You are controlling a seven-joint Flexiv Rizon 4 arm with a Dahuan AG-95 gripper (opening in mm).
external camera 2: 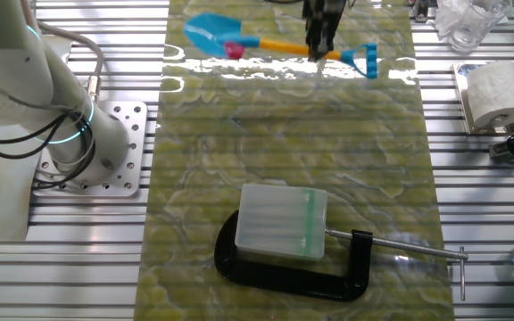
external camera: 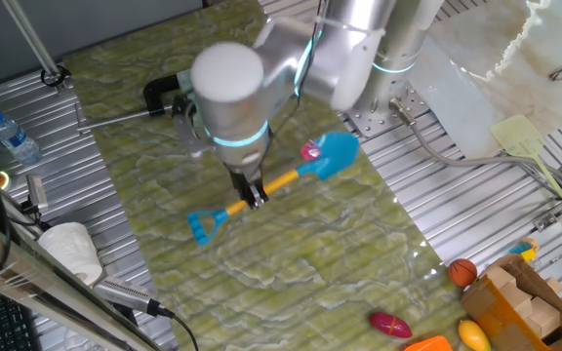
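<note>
A toy shovel with a blue blade (external camera: 338,156), a yellow shaft (external camera: 283,181) and a blue handle (external camera: 206,226) is held by my gripper (external camera: 253,198), which is shut around the shaft. A small pink-red round object (external camera: 310,150) sits at the blade's base; whether it rests on the blade or is fixed to it I cannot tell. In exterior view 2 the shovel (external camera 2: 284,47) spans the far end of the green mat, with the gripper (external camera 2: 318,55) entering from above, its fingertips partly dark and blurred.
A clear box (external camera 2: 270,221) lies with a black clamp (external camera 2: 315,283) on the mat. At the front right stand a cardboard box (external camera: 505,312), a basketball toy (external camera: 461,272), a purple toy (external camera: 390,324) and a yellow one (external camera: 473,335). The mat's middle is clear.
</note>
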